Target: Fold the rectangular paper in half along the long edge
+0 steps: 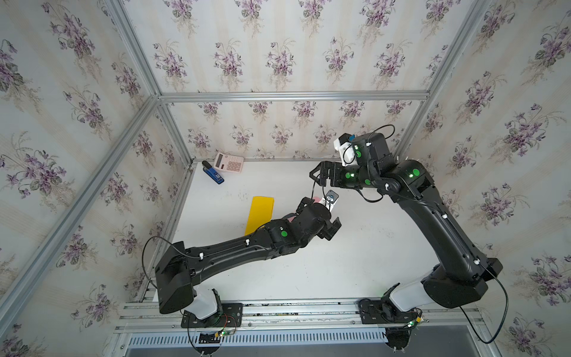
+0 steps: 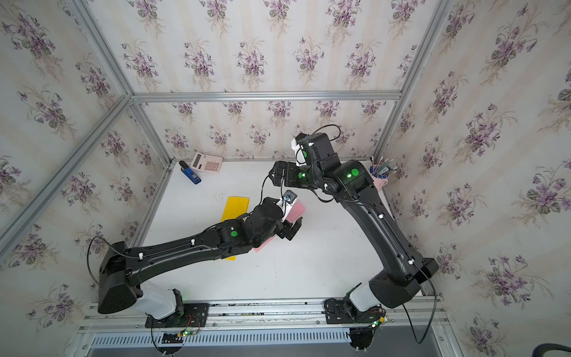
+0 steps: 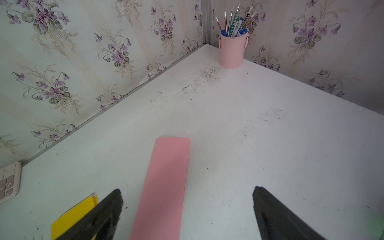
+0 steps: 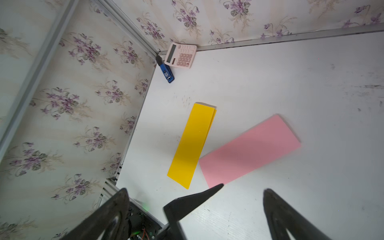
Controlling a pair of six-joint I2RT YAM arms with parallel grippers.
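A pink rectangular paper (image 4: 250,150) lies flat on the white table, slanted in the right wrist view; whether it has one layer or two I cannot tell. Left of it rests a yellow paper strip (image 4: 193,140), with a second layer peeking out along its right edge. My left gripper is open above the table, the pink paper (image 3: 165,186) passing between its blurred fingers in the left wrist view. My right gripper also stands open and empty, high over the table. In the top left view my left arm hides most of the pink paper.
A pink calculator (image 1: 229,162) and a blue marker-like object (image 1: 212,172) sit at the back left. A pink cup of brushes (image 3: 232,50) stands in the far right corner. The table's right side is otherwise clear. Both arms' ends are close together over the middle.
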